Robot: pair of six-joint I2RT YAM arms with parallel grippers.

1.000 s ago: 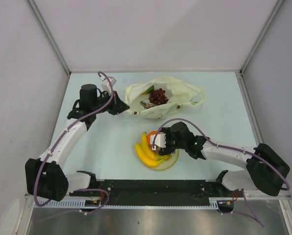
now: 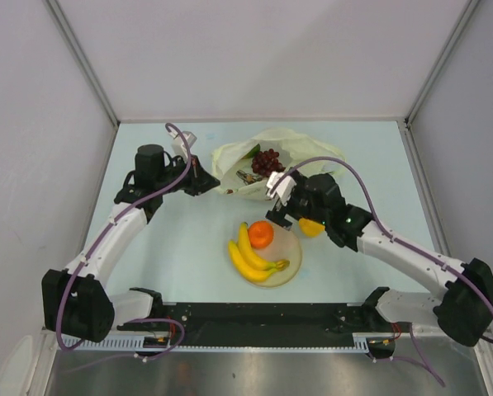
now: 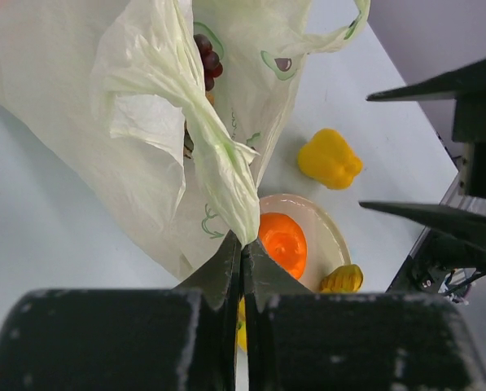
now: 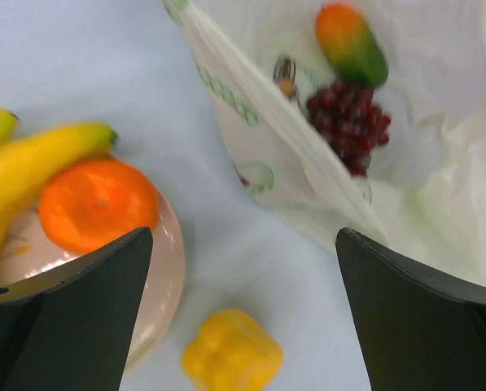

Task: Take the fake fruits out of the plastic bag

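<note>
The plastic bag (image 2: 239, 156) lies at the back, holding red grapes (image 2: 267, 162) and a mango (image 4: 350, 45). My left gripper is shut on a pale edge of the bag at its left end. My right gripper (image 2: 279, 213) hangs open beside the bag's front right. The plate (image 2: 286, 272) holds an orange (image 2: 261, 235) and bananas (image 2: 248, 266). A yellow pepper (image 2: 310, 228) sits on the table right of the plate.
Bare table (image 2: 163, 256) lies left of the plate and right of the pepper. The table's front edge is below the plate.
My right gripper has moved up and back from over the plate toward the bag, uncovering the orange and pepper. The left arm has barely moved.
</note>
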